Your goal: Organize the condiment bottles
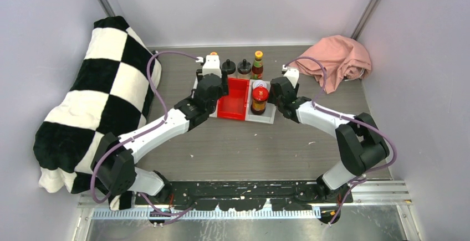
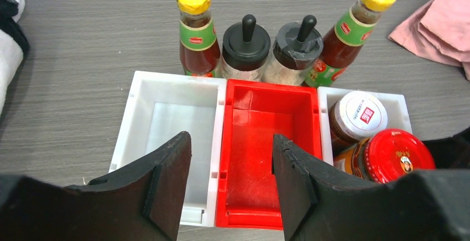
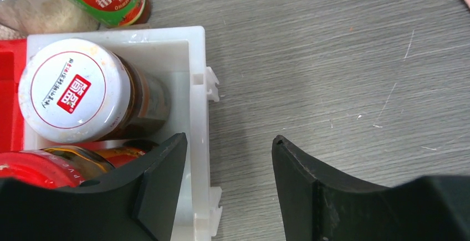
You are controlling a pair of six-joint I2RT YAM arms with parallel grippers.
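Observation:
In the left wrist view my left gripper hangs open over a row of compartments: white (image 2: 143, 86), red (image 2: 255, 130), both empty, and a right white one holding a white-lidded jar (image 2: 360, 118) and a red-lidded jar (image 2: 400, 158). Behind stand two yellow-capped sauce bottles (image 2: 198, 50) (image 2: 346, 41) and two black-lidded shakers (image 2: 245, 50) (image 2: 291, 58). My right gripper is open at the right compartment's outer wall, one finger over the red-lidded jar's side, the other over bare table.
A checkered cushion (image 1: 105, 91) fills the left side. A pink cloth (image 1: 338, 58) lies at the back right. The table (image 1: 249, 152) is clear in front of the compartments and right of them.

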